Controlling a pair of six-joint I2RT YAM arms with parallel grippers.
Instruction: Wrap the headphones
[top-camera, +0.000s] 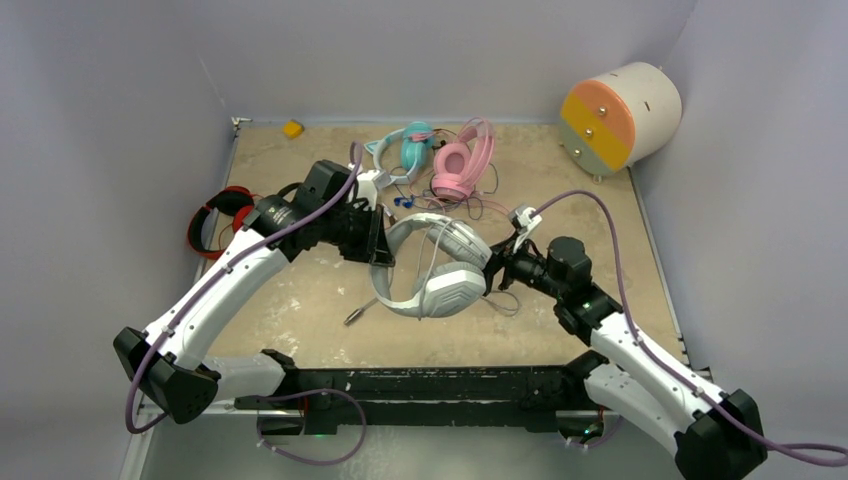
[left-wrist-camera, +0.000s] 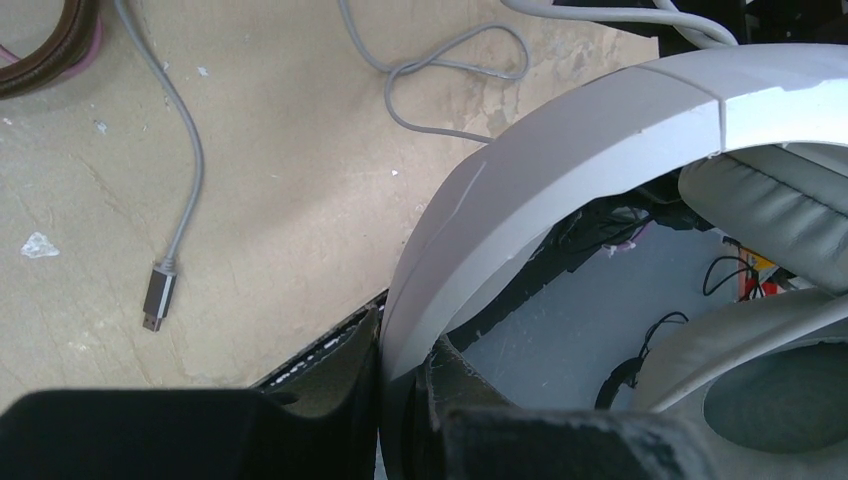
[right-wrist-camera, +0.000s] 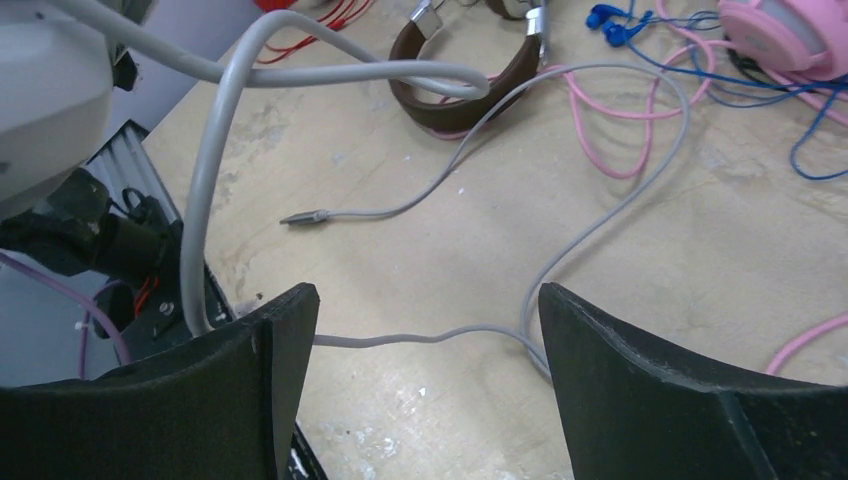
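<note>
In the top view my left gripper is shut on the white headphones' band, holding them over the middle of the table. Their two ear cups face right, with grey cable looped around them. My right gripper is at the cups' right side; in the right wrist view its fingers stand apart, with grey cable seen beyond them. More cable and a USB plug lie on the table.
Pink headphones, teal headphones and tangled cables lie at the back. Red-black headphones lie at the left. A round cabinet stands at the back right.
</note>
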